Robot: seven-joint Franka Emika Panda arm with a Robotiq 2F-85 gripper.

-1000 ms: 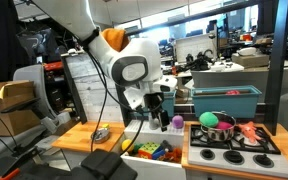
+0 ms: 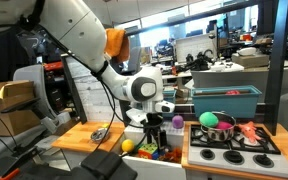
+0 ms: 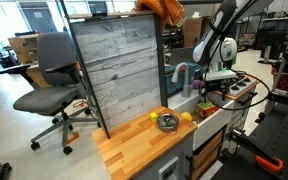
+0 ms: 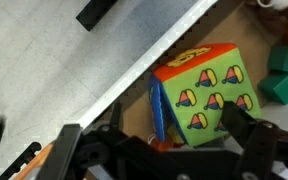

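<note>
A box (image 4: 206, 95) with green, orange and blue faces and small printed pictures lies in the open white drawer. In the wrist view my gripper stands open over it, its dark fingers (image 4: 92, 145) spread left and right across the box's lower part. No grip on the box shows. From the first exterior view, the gripper (image 2: 154, 133) hangs down over the drawer (image 2: 142, 168), partly covering its contents. The second exterior view shows the white arm (image 3: 216, 55) reaching down there, but the fingertips are too small to make out.
Dark green blocks (image 4: 282, 78) lie right of the box, and the drawer's pale wall (image 4: 134, 70) runs close on its left. A stove (image 2: 236, 153) with a metal pot (image 2: 217, 127) stands to the right. A metal bowl (image 3: 167, 122) sits on the wooden counter (image 3: 134, 150).
The arm has drawn back from the camera and swung lower over the drawer. The gripper has come down towards the drawer's contents. The surrounding objects look unmoved.
</note>
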